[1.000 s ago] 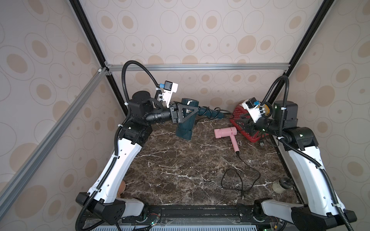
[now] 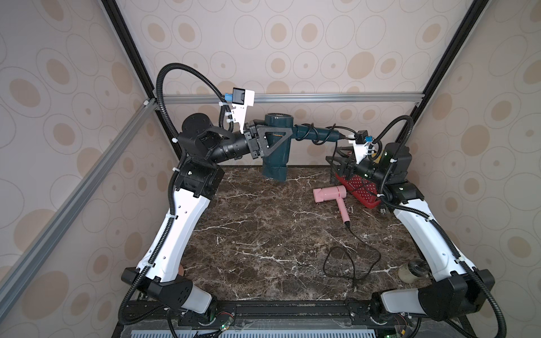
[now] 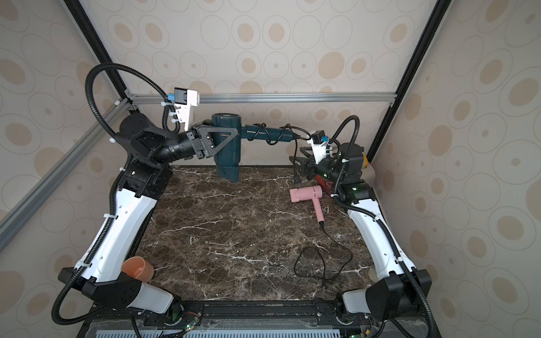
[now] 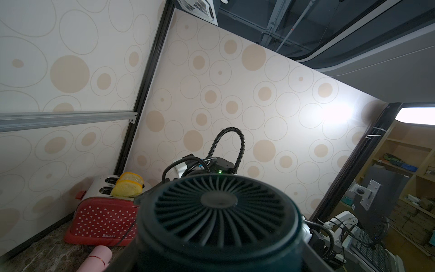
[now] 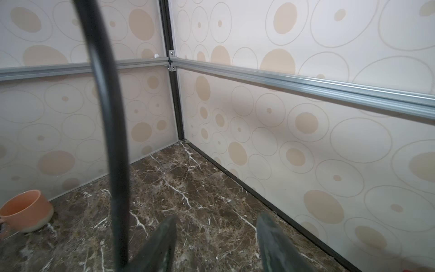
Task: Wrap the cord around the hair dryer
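The dark teal hair dryer (image 2: pixel 275 166) is held up above the table, with my left gripper (image 2: pixel 273 140) shut on its barrel; its round vented end (image 4: pixel 219 213) fills the lower left wrist view. Loops of black cord wind round its handle (image 3: pixel 273 134), which points right, and the cord hangs from the handle's end. My right gripper (image 2: pixel 335 160) is beside that hanging cord, low and right of the handle. In the right wrist view its fingers stand apart, blurred, and the cord (image 5: pixel 113 158) runs vertically left of them.
A pink hair dryer (image 2: pixel 329 192) with its cord lies on the table. A red toaster (image 4: pixel 102 217) with a yellow item on top stands at the back right, a jar (image 2: pixel 411 273) at front right and a cup (image 3: pixel 138 269) at front left. The table's middle is clear.
My left gripper has lifted the teal dryer higher. My right arm has shifted left and slightly up, toward the hanging cord.
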